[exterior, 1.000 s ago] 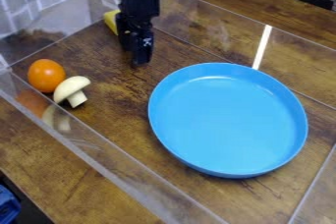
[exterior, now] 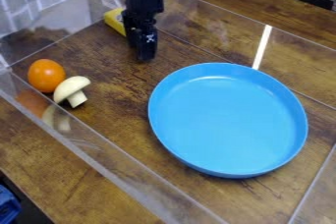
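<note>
The black gripper (exterior: pixel 141 45) hangs at the top centre of the camera view, just in front of a yellow object (exterior: pixel 116 20) that it partly hides. It is open, with nothing visible between its dark fingers. An orange round object (exterior: pixel 46 74) sits at the left, with a white toy mushroom (exterior: pixel 71 90) lying just to its lower right. A large blue plate (exterior: pixel 227 120) fills the right middle.
The wooden surface (exterior: pixel 132 159) is bare between the mushroom and the plate and toward the back right. A clear transparent wall runs along the left side. A white strip (exterior: pixel 261 48) lies behind the plate.
The gripper has shifted slightly to the right, and a little more of the yellow object shows. The objects have stayed put.
</note>
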